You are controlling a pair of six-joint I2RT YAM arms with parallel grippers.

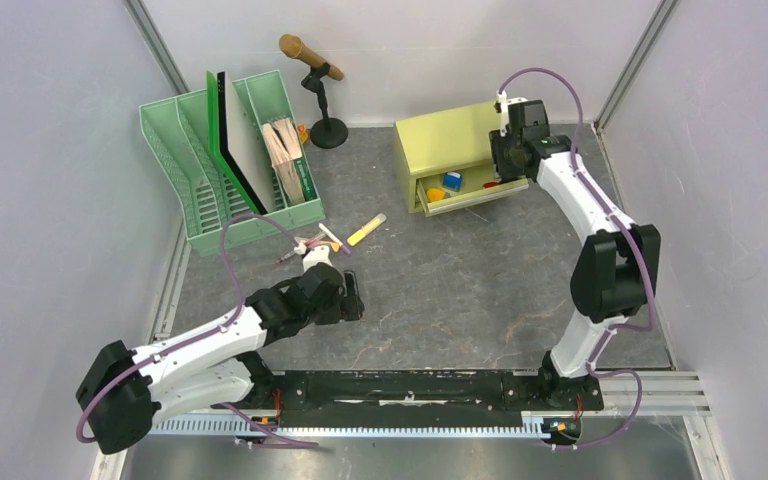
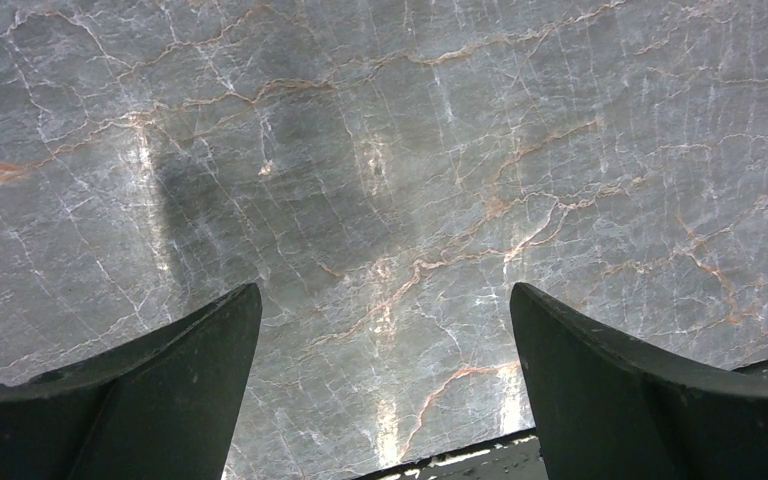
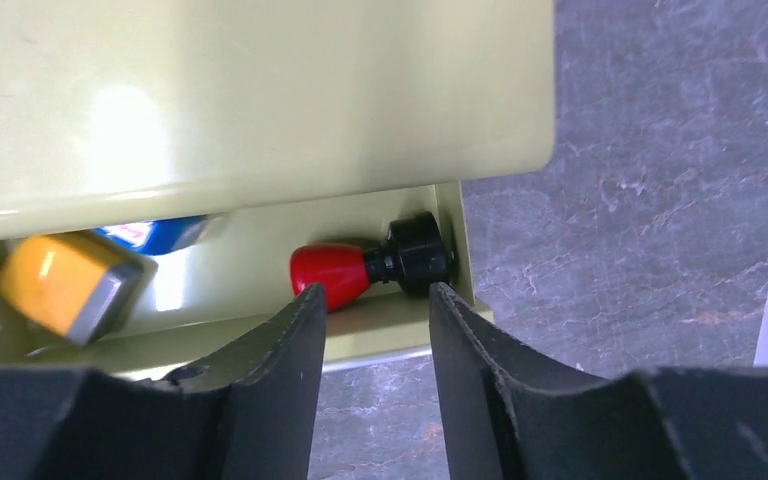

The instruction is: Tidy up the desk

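Observation:
The green drawer unit (image 1: 438, 135) at the back right has its drawer (image 3: 250, 230) pulled out. Inside lie a red-and-black object (image 3: 328, 270), a blue item (image 3: 150, 232) and an orange-yellow item (image 3: 55, 280). My right gripper is over the drawer's right end, fingers apart at the front rim, the red-and-black object showing between them just behind the rim. My left gripper stands open above bare desk at the front left. A yellow highlighter (image 1: 366, 229) and several pens (image 1: 332, 236) lie loose on the desk left of centre.
A mint organizer (image 1: 190, 170) holding a green board and books stands at the back left. A microphone on a stand (image 1: 328, 130) is beside it. The desk's middle and front centre are clear. Walls bound the sides and back.

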